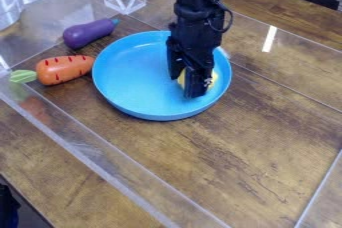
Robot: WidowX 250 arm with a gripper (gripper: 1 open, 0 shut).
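My black gripper (191,72) reaches down into a blue bowl (127,95) in the middle of the view, shut on a yellow object (209,80) that is mostly hidden behind it. The object's exact shape cannot be told.
An orange toy carrot (64,69) and a purple toy eggplant (90,32) lie left of the bowl. A small clear object (123,0) stands at the back. A clear edge runs along the left. The wooden table (267,152) is free to the right and front.
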